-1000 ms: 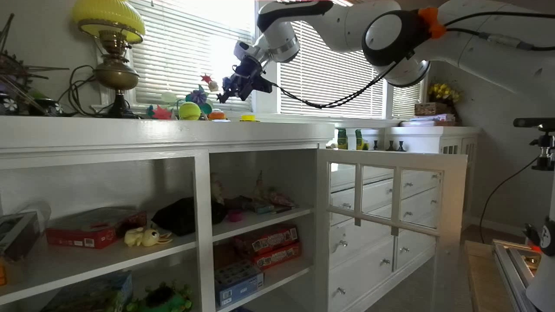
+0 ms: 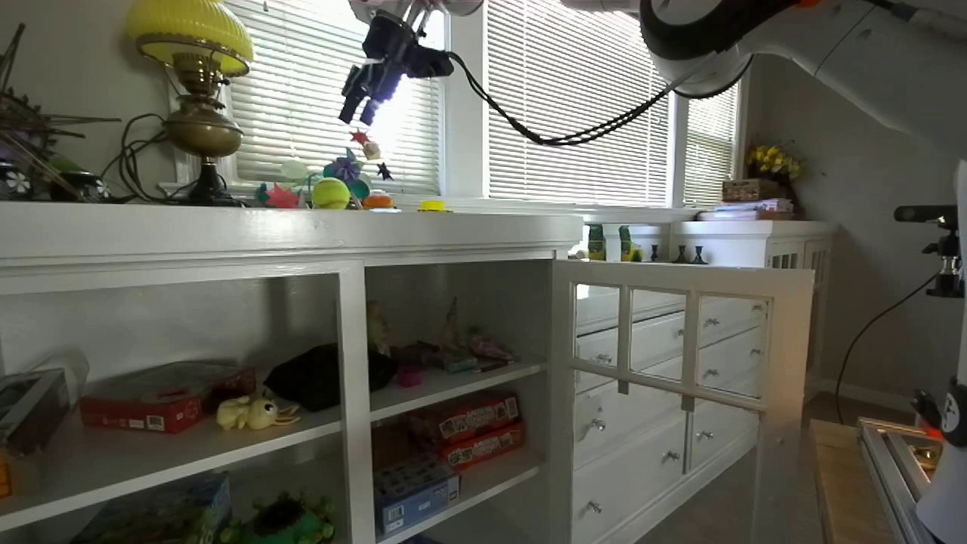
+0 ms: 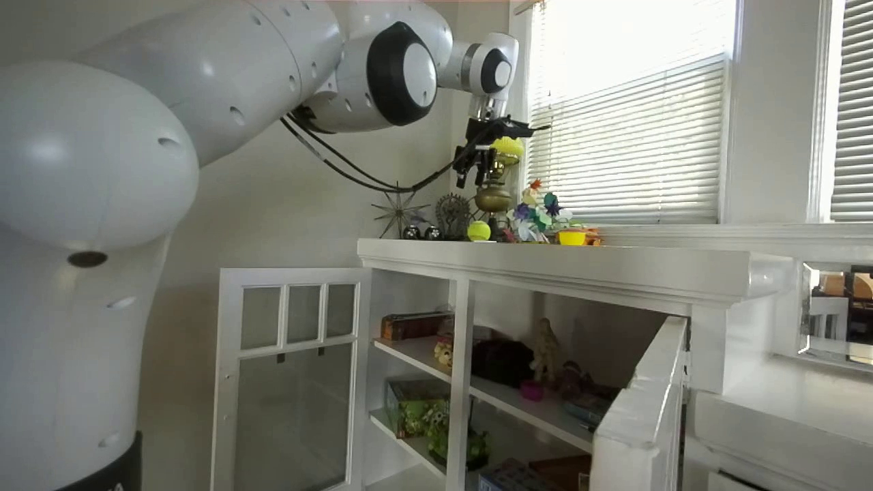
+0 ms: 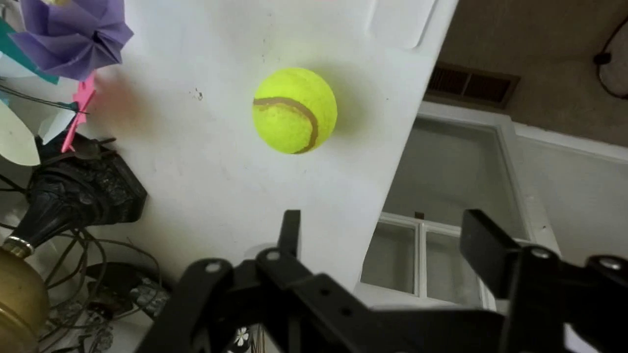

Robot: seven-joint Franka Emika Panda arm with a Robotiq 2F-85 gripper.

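Note:
A yellow-green tennis ball [image 4: 294, 111] rests on the white cabinet top [image 4: 200, 188], also visible as a ball [image 2: 331, 193] in exterior view 1 and a ball [image 3: 479, 230] in exterior view 2. My gripper [image 2: 358, 116] hangs above the cabinet top, clear of everything on it. Seen from the wrist, the gripper has its fingers part open, with only the cabinet edge and open door showing beyond the gap. The ball appears up and left of that gap, apart from the fingers.
The brass lamp [image 2: 204, 136] stands left of the ball, cables around its base [image 4: 88, 182]. Paper flowers [image 4: 76, 38] sit close by. A yellow cup [image 3: 572, 236] is on the top. The cabinet door [image 2: 671, 340] swings outward, and shelves below hold boxes and toys.
In exterior view 1 my gripper has risen and shifted left, turning from a slanted pose to point more downward. The arm has lifted with it; the ball has stayed put.

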